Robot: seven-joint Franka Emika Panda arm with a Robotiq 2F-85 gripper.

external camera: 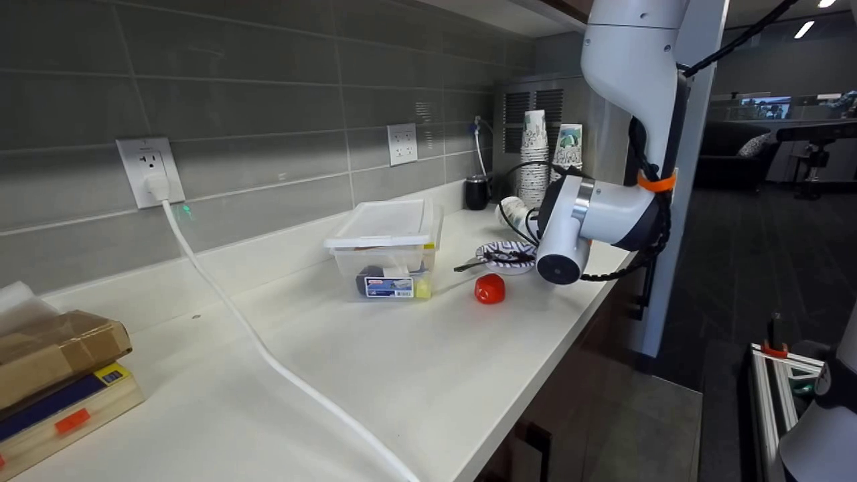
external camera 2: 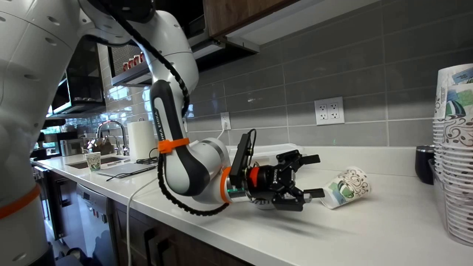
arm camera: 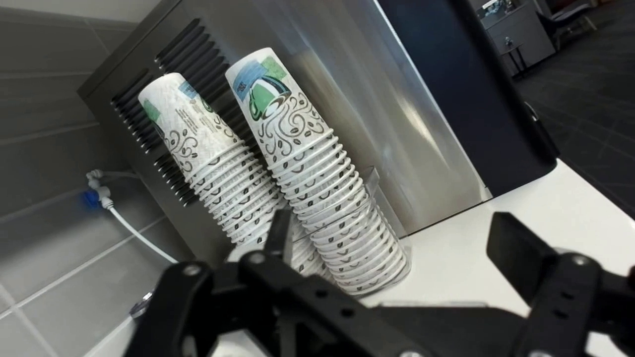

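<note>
In exterior view 2 my gripper (external camera 2: 315, 176) is open above the counter, pointing at the cup stacks, with nothing between its fingers. A printed paper cup (external camera 2: 348, 188) lies on its side just past the fingertips; whether the lower finger touches it, I cannot tell. That same cup (external camera: 511, 213) shows behind a cable in exterior view 1. Two tall stacks of upside-down cups appear in the wrist view: the nearer stack (arm camera: 351, 208) and the farther stack (arm camera: 196, 125). Both stand beyond the wide-apart fingers. The lying cup is not clearly visible there.
A steel appliance (arm camera: 357, 89) stands behind the stacks, and a black tumbler (external camera: 476, 193) by the wall. A patterned plate (external camera: 490, 250) with dark utensils, a red object (external camera: 489, 289) and a clear lidded bin (external camera: 385, 249) sit nearer. The front counter is mostly clear.
</note>
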